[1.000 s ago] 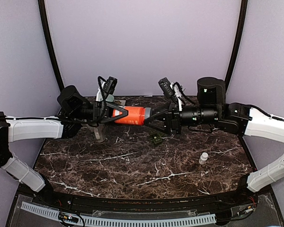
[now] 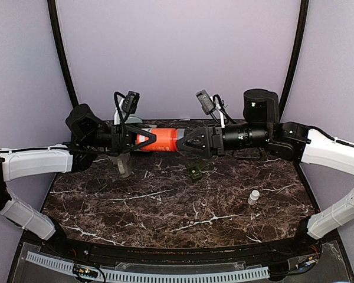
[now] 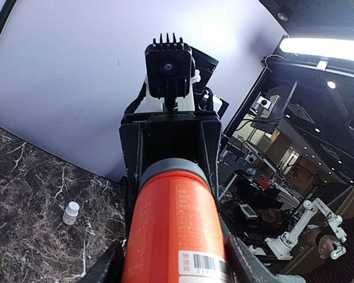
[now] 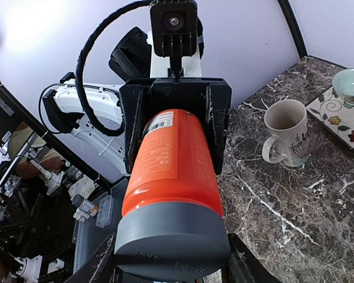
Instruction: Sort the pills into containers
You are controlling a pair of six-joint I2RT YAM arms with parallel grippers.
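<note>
An orange-red bottle (image 2: 164,140) with a grey cap (image 4: 172,239) lies sideways in the air between my two arms, above the table. From the left, my left gripper (image 2: 143,139) is shut on the bottle's body, its barcode label showing in the left wrist view. On the other side my right gripper (image 2: 182,141) is shut on the grey cap. The cap seems still seated on the bottle, with no gap visible. On the table at right stands a small white bottle (image 2: 253,197), seen too in the left wrist view (image 3: 71,213).
A patterned mug (image 4: 286,130) stands at the back left of the marble table (image 2: 165,206), near a flowered tray (image 4: 336,118) bearing a pale green bowl (image 4: 350,85). A dark green item (image 2: 194,172) sits mid-table. The front of the table is clear.
Both grippers and the bottle have shifted slightly up and left in the top view.
</note>
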